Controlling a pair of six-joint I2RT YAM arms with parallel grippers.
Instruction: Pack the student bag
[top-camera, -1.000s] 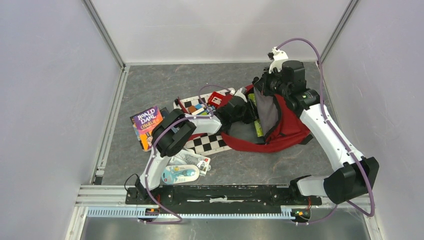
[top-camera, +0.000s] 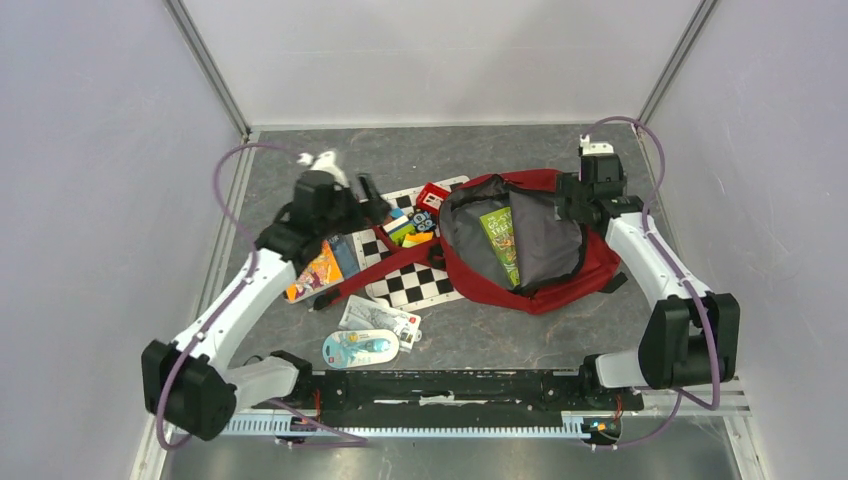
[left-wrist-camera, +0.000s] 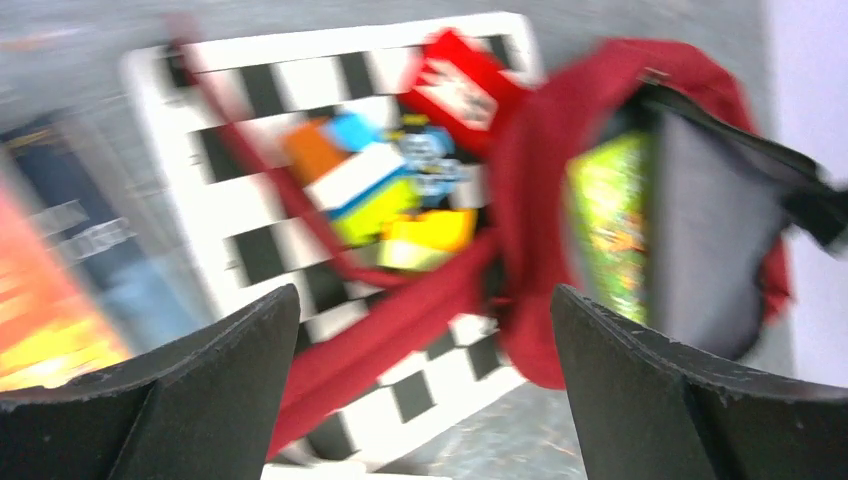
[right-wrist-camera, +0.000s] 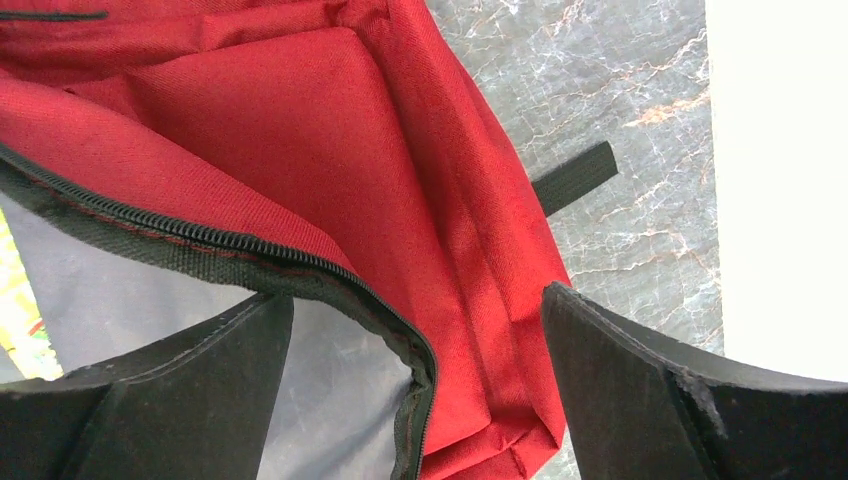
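Note:
The red bag (top-camera: 497, 293) lies with its mouth spread, showing a grey lining. Inside it rests a green book (top-camera: 501, 244), partly covered by the lining flap in the left wrist view. My left gripper is open and empty, up over the chessboard and the bag's red strap (left-wrist-camera: 370, 350). My right gripper stands open above the bag's right side; the black zipper edge (right-wrist-camera: 300, 278) runs loose between its fingers. Left of the chessboard lies an orange book (top-camera: 318, 272) with a dark blue book (top-camera: 345, 256) beside it, partly hidden by my left arm in the top view.
The chessboard (top-camera: 418, 291) lies under the strap, with toy bricks (top-camera: 403, 230) and a red toy piece (top-camera: 432, 197) on it. In front are a blue-white package (top-camera: 361, 348) and a clear packet (top-camera: 378, 319). Bare floor surrounds the bag's front.
My left gripper has moved away from the green book in the bag, up and to the left. My right gripper released the zipper edge, opened and moved down and right; the flap has sunk back.

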